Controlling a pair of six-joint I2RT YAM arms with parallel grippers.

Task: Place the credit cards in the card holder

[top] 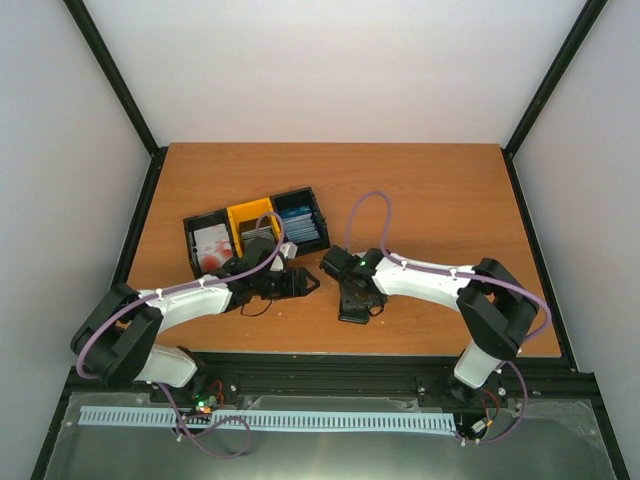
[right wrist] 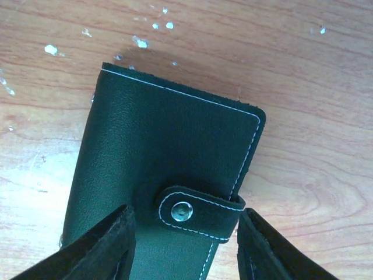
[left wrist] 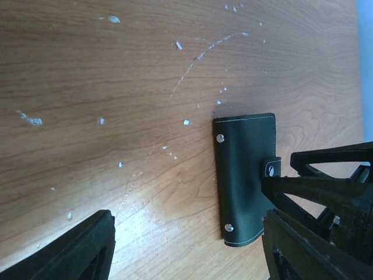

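Observation:
A black card holder (left wrist: 245, 181) with white stitching lies flat on the table, its snap strap (right wrist: 201, 213) fastened. In the right wrist view my right gripper is part open above the holder, one finger on each side of the strap in the picture; whether it touches cannot be told. To the left of the holder hangs my left gripper, part open with nothing between its fingers. Cards (top: 300, 224) stand in the right compartment of the organizer (top: 318, 247), with what look like more cards (top: 211, 247) in its left compartment.
The yellow middle compartment (top: 238, 215) of the organizer is partly covered by the left arm. Both grippers are close together near the table's middle. Bare tabletop (top: 420, 190) stretches across the back right.

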